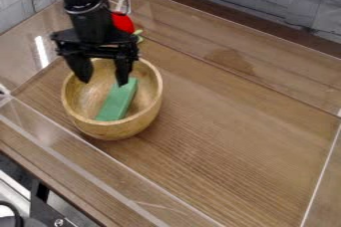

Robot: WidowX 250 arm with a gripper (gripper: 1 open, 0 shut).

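Note:
My gripper (pixel 100 67) is over a round wooden bowl (pixel 87 120), its two dark fingers spread open at the bowl's far part. A flat green object (pixel 118 100) lies inside the bowl, below and between the fingers, slightly to the right, with nothing seen held.
A red object (pixel 123 22) with some light green beside it sits at the back, partly behind the arm. The wooden tabletop (pixel 240 102) is clear to the right. A curved black cable and a dark bracket show at the bottom left corner.

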